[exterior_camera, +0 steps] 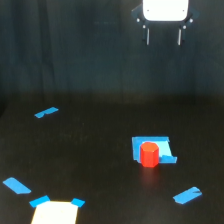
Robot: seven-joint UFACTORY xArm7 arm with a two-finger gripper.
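On the right of the dark table stands a small red block (pixel 149 155), apparently upright. It lies over the lower middle of a light patch framed with blue tape (pixel 150 139). My gripper (pixel 164 40) hangs far above and behind it at the top of the view, below its white body (pixel 165 9). The two thin fingers (pixel 148 36) are spread apart, with nothing visible between them. At the bottom left a bright cream square (pixel 54 213) has blue tape at its upper corners; its lower part is cut off by the frame.
Loose blue tape strips lie flat at the left (pixel 16 186), the back left (pixel 46 112) and the front right (pixel 187 195). A dark curtain (pixel 70 50) closes off the back. The middle of the table (pixel 90 150) is bare.
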